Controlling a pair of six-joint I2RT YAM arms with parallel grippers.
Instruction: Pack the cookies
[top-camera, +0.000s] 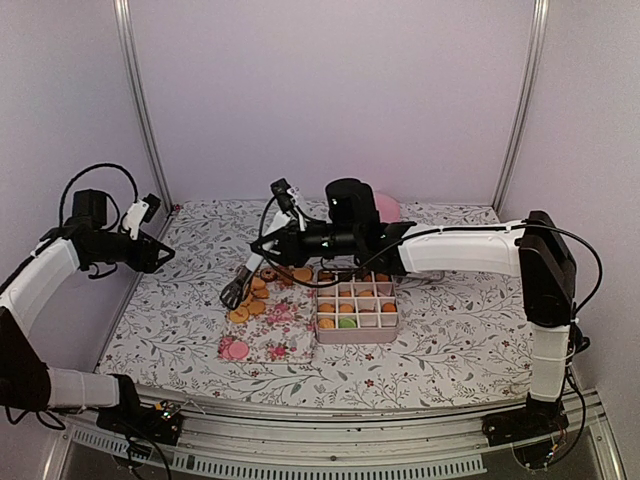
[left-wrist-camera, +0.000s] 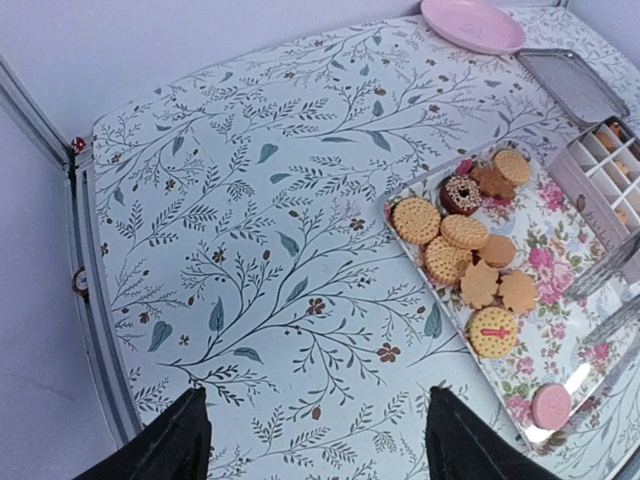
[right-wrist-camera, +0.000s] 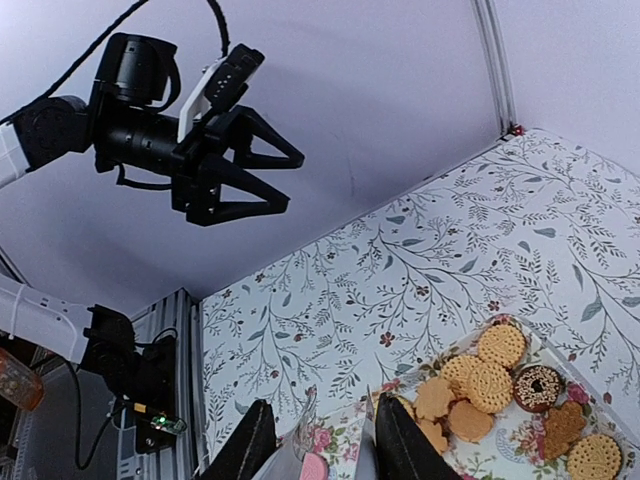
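Assorted cookies (left-wrist-camera: 445, 261) lie on a floral tray (top-camera: 280, 345); a pink one (left-wrist-camera: 550, 406) sits at its near end. A pink compartment box (top-camera: 356, 336) right of the tray holds cookies in several cells. My right gripper (top-camera: 262, 245) hangs over the tray with metal tongs (top-camera: 236, 292) between its fingers, tips pointing down-left; in the right wrist view the tong ends show between the dark fingers. My left gripper (top-camera: 155, 255) stands raised at the left, apart from the tongs, open with nothing between its fingers.
A pink plate (left-wrist-camera: 472, 22) and a metal tray (left-wrist-camera: 568, 78) stand at the back. The table left of the floral tray is clear. Side walls and a metal rail bound the table.
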